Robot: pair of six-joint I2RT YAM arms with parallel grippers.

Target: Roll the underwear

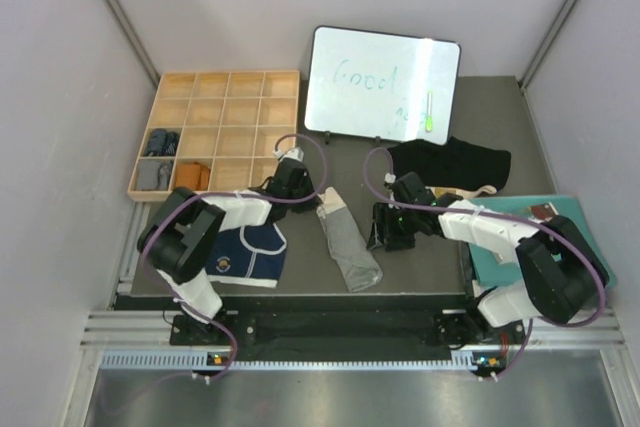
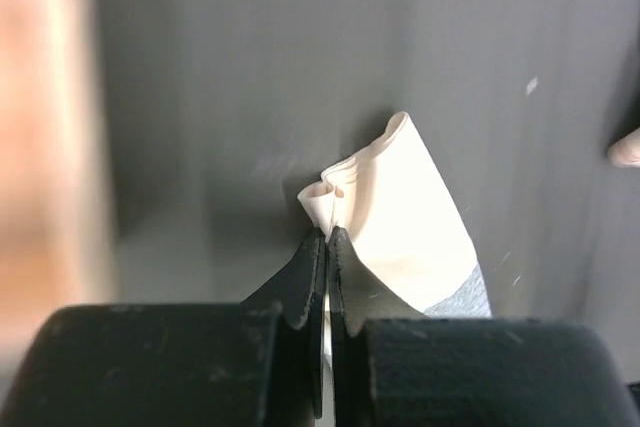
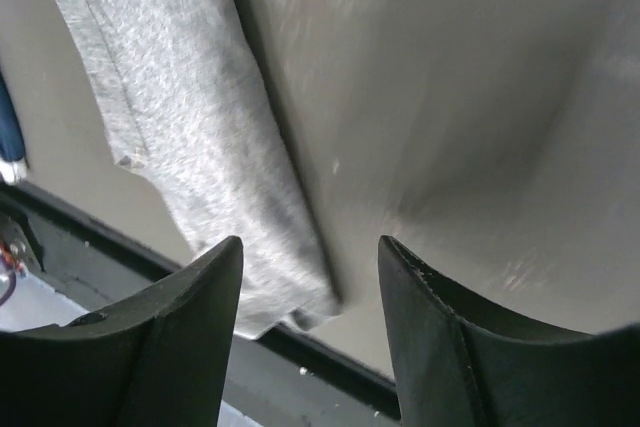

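The grey underwear (image 1: 350,248), folded into a long strip with a cream waistband end (image 1: 331,201), lies slanted on the dark table between my arms. In the left wrist view, my left gripper is shut on the corner of the cream end (image 2: 403,217), the thin cloth pinched between its fingertips. My right gripper stands open beside the strip's near part, nothing between its fingers. Below and left of it in the right wrist view, the grey cloth (image 3: 215,127) runs down to a crumpled near end.
An empty-celled wooden organizer (image 1: 230,112) with a few rolled items stands back left. Navy cloth (image 1: 245,255) lies left, black cloth (image 1: 465,164) back right, a teal box (image 1: 590,232) right. A whiteboard (image 1: 380,82) leans behind. Bare table lies right of the strip.
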